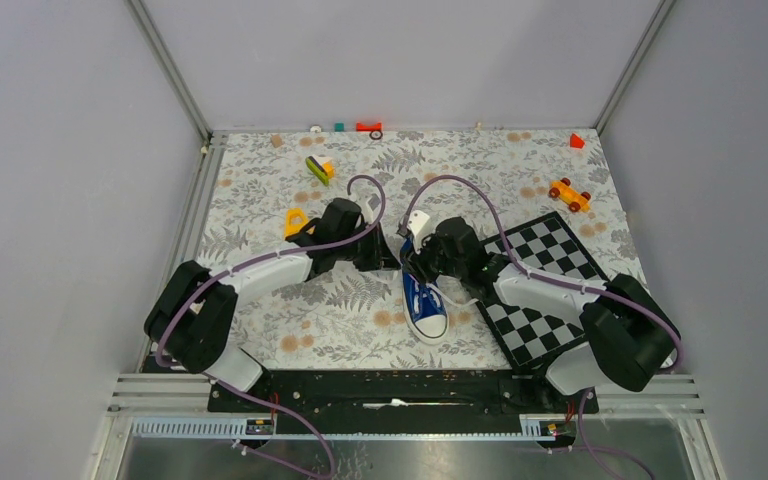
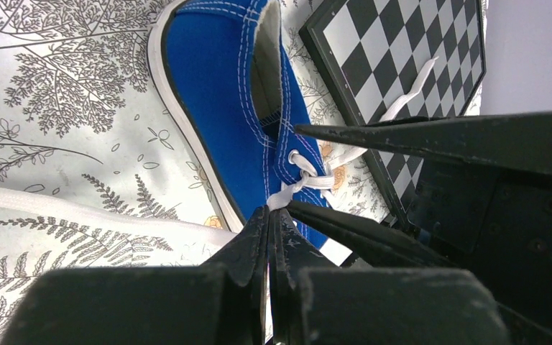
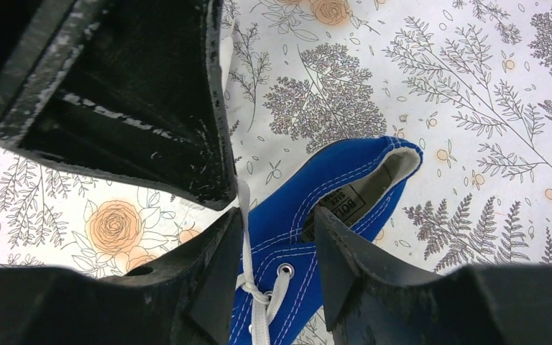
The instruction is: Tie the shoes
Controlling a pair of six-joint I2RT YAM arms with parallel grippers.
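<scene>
A blue canvas shoe (image 1: 426,308) with a white toe cap lies mid-table, toe toward the front. My left gripper is shut on a white lace (image 2: 100,219); the lace runs from the knot (image 2: 315,180) over the shoe's eyelets to its fingertips and trails away left. My right gripper stands part open above the shoe. In the right wrist view, the taut lace (image 3: 246,244) passes close by its left finger; whether they touch I cannot tell. In the left wrist view, the right gripper's fingers (image 2: 388,135) straddle the knot area.
To the shoe's right lies a black-and-white checkered board (image 1: 535,330), the other lace end (image 2: 420,83) reaching over it. A yellow toy (image 1: 297,220) sits near the left arm, and an orange toy car (image 1: 570,195) at the back right. The front left table is free.
</scene>
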